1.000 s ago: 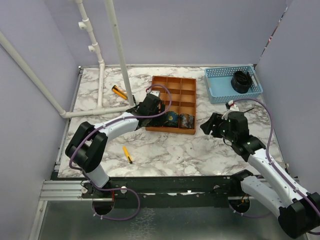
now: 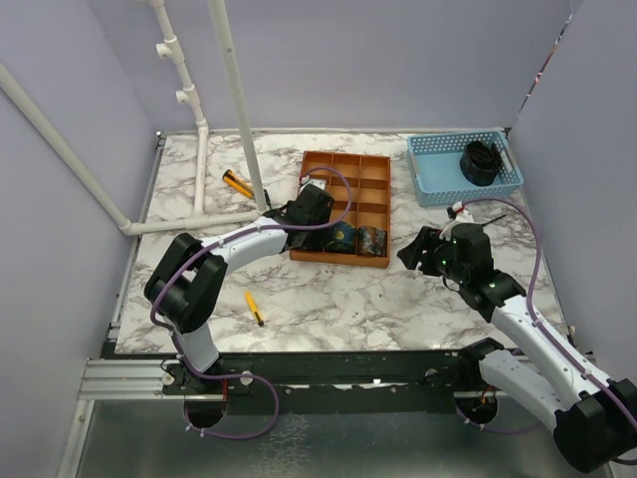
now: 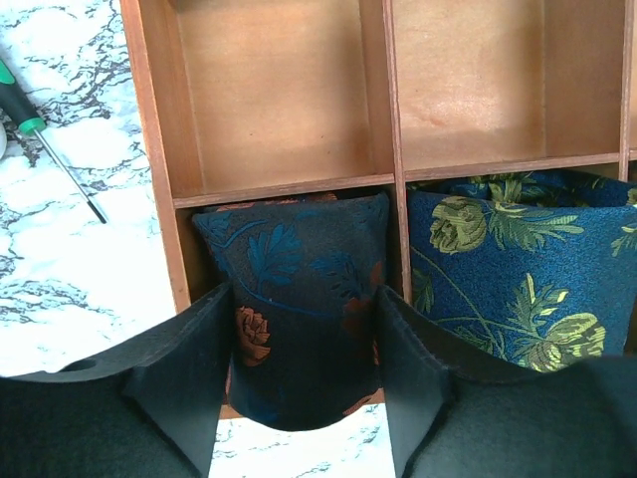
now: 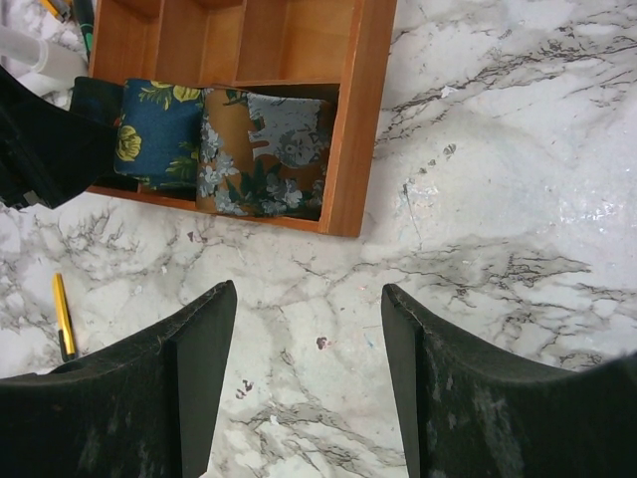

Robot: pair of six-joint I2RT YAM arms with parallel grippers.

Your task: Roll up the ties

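A dark navy rolled tie [image 3: 304, 259] with blue and rust flowers sits in the front left compartment of the wooden organizer [image 2: 346, 159], its near end overlapping the front wall in the left wrist view. My left gripper has one finger on each side of this tie; whether they squeeze it cannot be told. In the neighbouring compartment lies a blue rolled tie [image 3: 537, 264] with yellow flowers. Right of that, a brown and grey floral tie [image 4: 264, 159] fills the front right compartment. Fingers apart, my right gripper hangs over bare marble, empty.
Behind the organizer's front row, the compartments in the left wrist view are bare. A blue basket [image 2: 438, 179] holding a black coil [image 2: 480, 162] stands back right. A yellow-handled tool [image 2: 254, 308] lies front left, a screwdriver [image 3: 65, 164] left of the organizer. White pipes [image 2: 239, 100] rise behind the left arm.
My left gripper has shifted slightly to the right over the organizer, and its arm has swung a little with it. The right arm shows no clear movement.
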